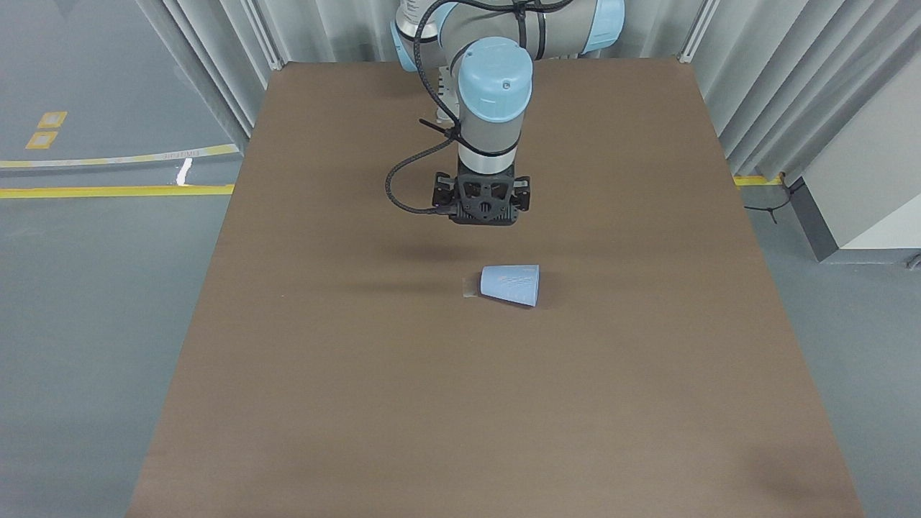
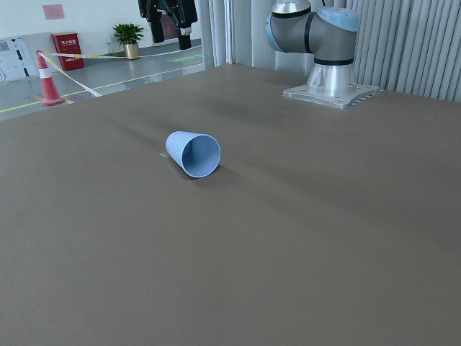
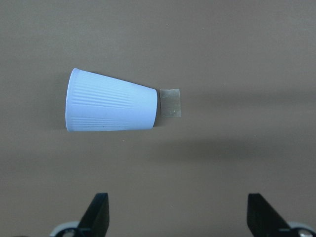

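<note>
A light blue ribbed cup (image 1: 509,284) lies on its side on the brown table (image 1: 483,397), its mouth facing the left camera, where the cup (image 2: 192,154) shows hollow. In the wrist view the cup (image 3: 110,102) is left of centre, beside a small clear square patch (image 3: 170,102). My gripper (image 1: 481,197) hangs above the table, behind the cup in the front view and high at the top of the left view. Its two fingers sit wide apart at the bottom of the wrist view (image 3: 177,212), open with nothing between them.
The arm's base (image 2: 330,92) stands on a metal plate at the table's back. Curtains border the back, and floor shows beyond the table edges. Apart from the cup and patch, the tabletop is clear.
</note>
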